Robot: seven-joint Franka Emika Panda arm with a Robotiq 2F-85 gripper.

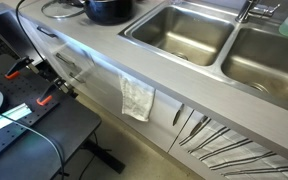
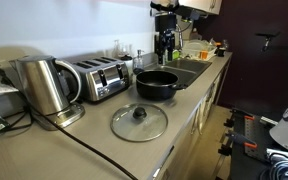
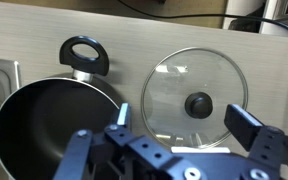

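In the wrist view my gripper stands open, nothing between its fingers. It hangs over the counter, its spread fingers near the black pot on one side and the glass lid on the other. The pot is empty inside, with a loop handle at its upper rim. Beside it, the round lid lies flat with its black knob up; my gripper hides the lower rim. Exterior view 2 shows the pot behind the lid. At the top of exterior view 1 sits the pot, cut by the frame.
A kettle and a toaster stand along the wall. A black cable runs across the counter. The double sink lies past the pot. A white towel hangs on the cabinet front.
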